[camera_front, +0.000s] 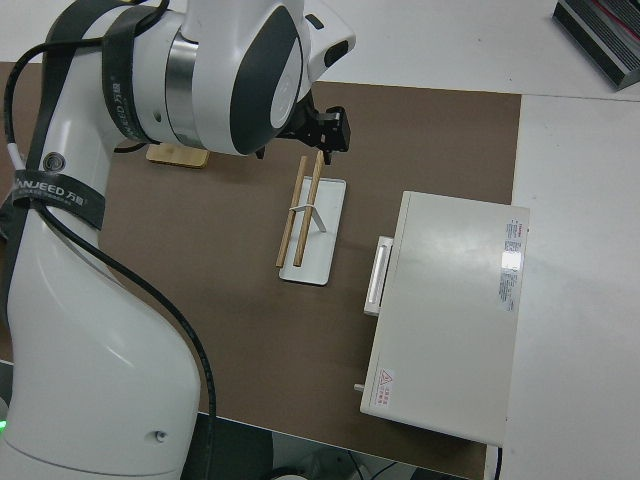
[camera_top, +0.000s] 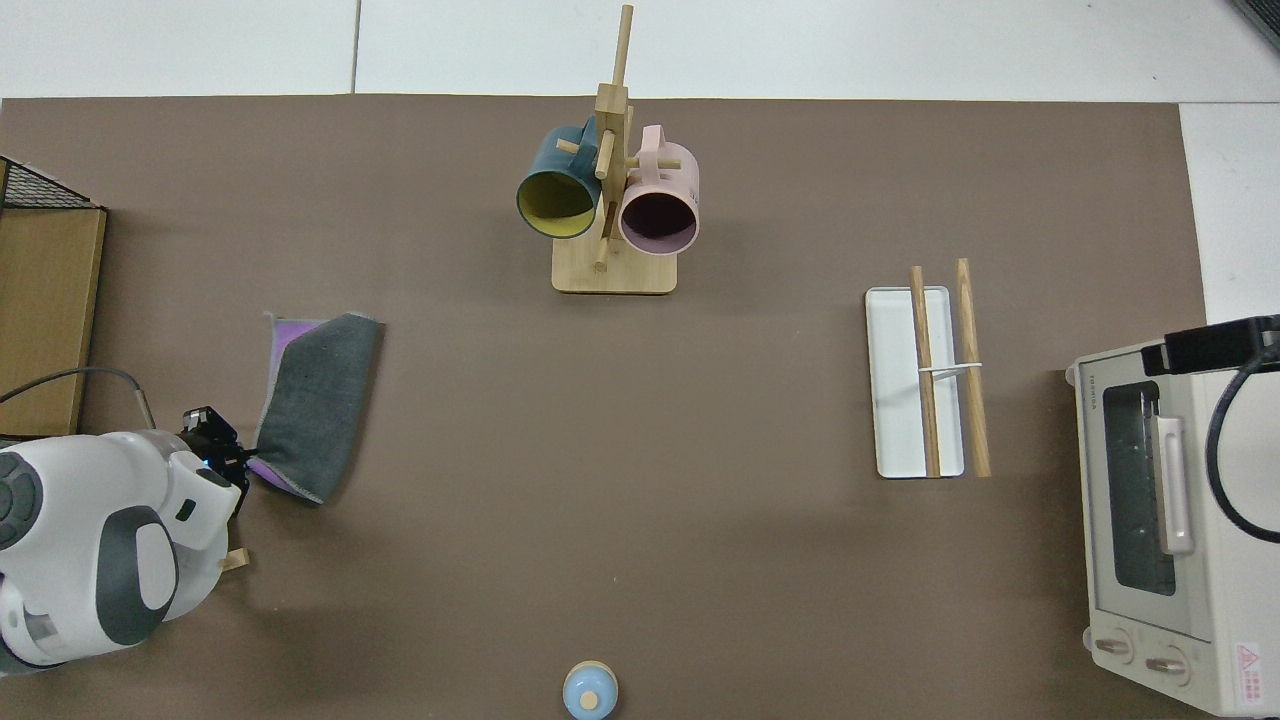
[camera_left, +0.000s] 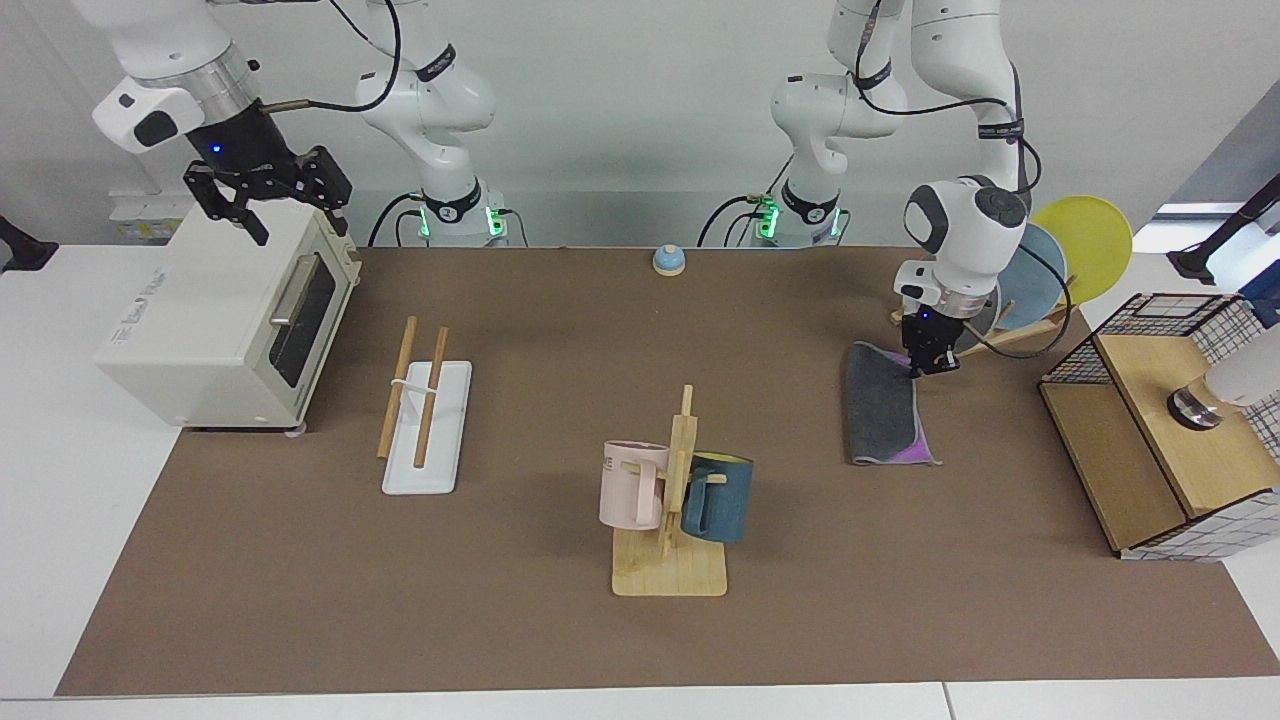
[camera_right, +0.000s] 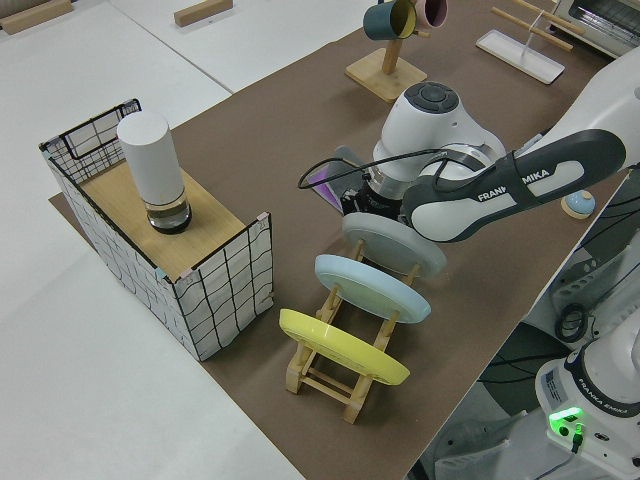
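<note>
A grey cloth with purple backing (camera_top: 314, 402) (camera_left: 879, 408) lies on the brown mat at the left of the top view. One gripper, my left (camera_left: 930, 355), is down at that cloth's edge, beside a rack of plates (camera_right: 342, 348); whether its fingers grip the cloth is hard to tell. The other gripper (camera_left: 248, 206) hangs over the white toaster oven (camera_top: 1146, 504); it is open.
A mug tree (camera_top: 614, 276) holds a blue and a pink mug. A white stand (camera_top: 890, 384) with wooden rods sits near the oven. A wire basket (camera_right: 215, 300) is at the left; a blue object (camera_top: 589, 690) is at the front. The mat's middle is clear.
</note>
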